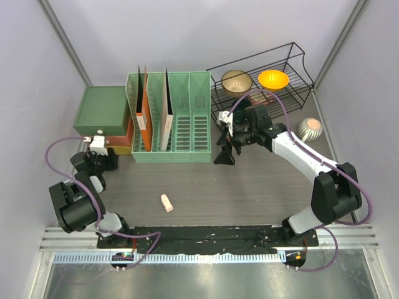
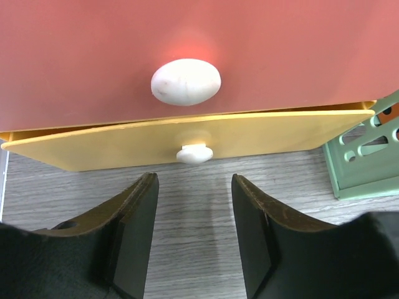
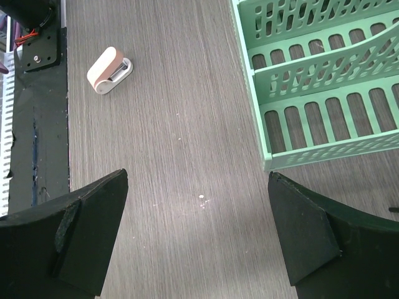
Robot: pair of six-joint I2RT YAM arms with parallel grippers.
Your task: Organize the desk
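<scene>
A small drawer unit (image 1: pixel 101 109) with green, red and yellow tiers stands at the back left. In the left wrist view, the yellow drawer (image 2: pixel 262 134) with its white knob (image 2: pixel 194 154) sits below the red drawer (image 2: pixel 293 50). My left gripper faces that knob, its fingers apart and empty. The green divided organizer (image 1: pixel 193 118) holds upright folders. A pink-and-white stapler (image 3: pixel 106 68) lies on the desk. My right gripper is open over bare desk beside the organizer, nothing between its fingers.
A black wire rack (image 1: pixel 293 93) with bowls, including a yellow bowl (image 1: pixel 273 78), stands at the back right. A striped round object (image 1: pixel 310 129) sits at the right. The front middle of the desk is mostly clear.
</scene>
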